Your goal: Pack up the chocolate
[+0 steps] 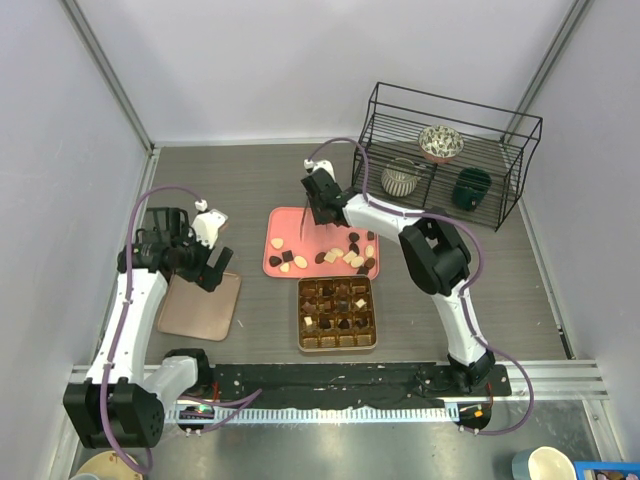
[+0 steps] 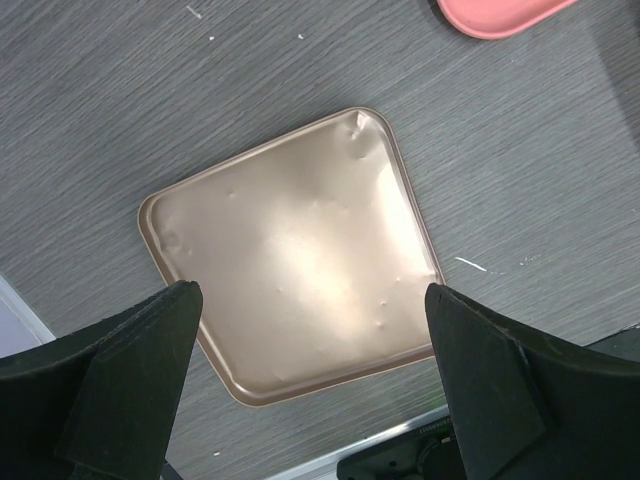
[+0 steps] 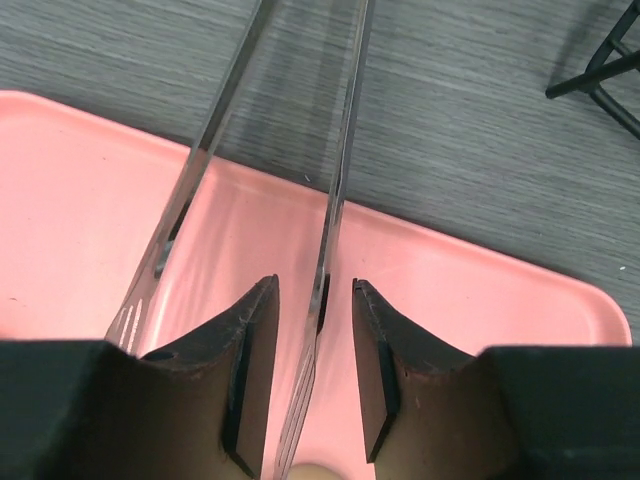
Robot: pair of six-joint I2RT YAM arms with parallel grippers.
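Metal tongs [image 3: 325, 255] lean on the pink tray [image 1: 280, 222]. My right gripper is above them, its fingers part open on either side of one tong leg, with gaps beside it. In the top view the right arm hides much of the tongs. Loose dark and pale chocolates, such as a pale one [image 1: 300, 262], lie along the tray's front and left. The gold box [image 1: 338, 348] in front has compartments, several with chocolates. My left gripper stays open and empty over the flat gold lid [image 2: 290, 230].
A black wire rack [image 1: 520, 180] at the back right holds a patterned bowl [image 1: 441, 142], a striped cup [image 1: 400, 178] and a dark green cup [image 1: 471, 188]. Bare table lies right of the gold box and at the back left.
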